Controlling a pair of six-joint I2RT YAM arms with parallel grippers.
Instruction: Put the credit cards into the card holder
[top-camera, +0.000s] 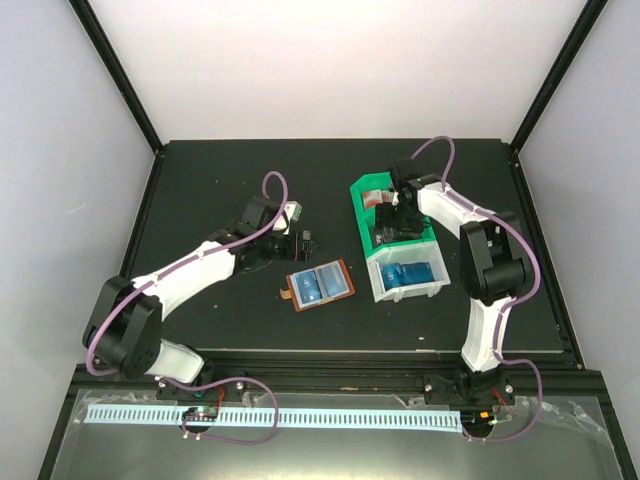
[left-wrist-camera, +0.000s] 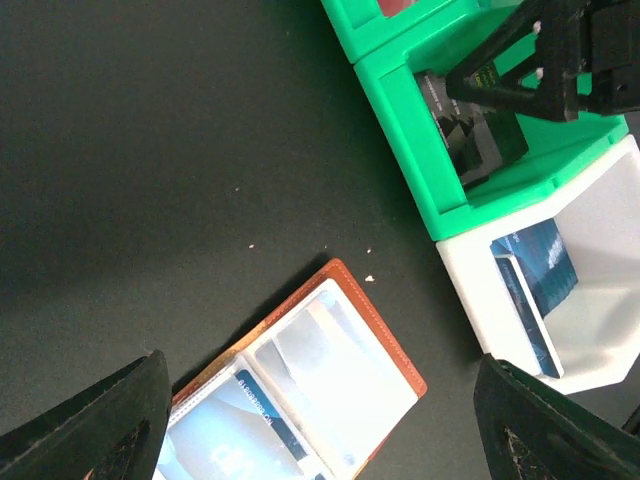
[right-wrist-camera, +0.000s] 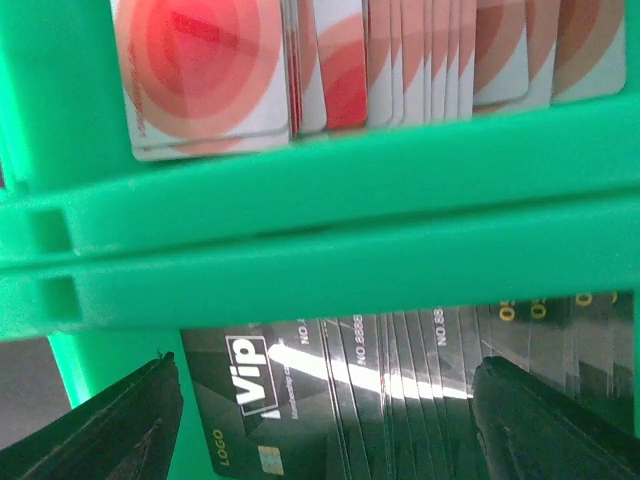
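The open brown card holder lies on the table, with clear pockets and a blue card showing in one of them. Just beyond it, seen from above, is my left gripper, its fingers apart and nothing between them. My right gripper hovers over the green bin, also open. Between its fingers in the right wrist view are black VIP cards, fanned in the bin's near compartment. Red and white cards fill the compartment behind. Blue cards rest in the white bin.
A green divider separates the black cards from the red ones. The bin walls rise around the right gripper. Bare black table spreads behind the left gripper and between holder and bins.
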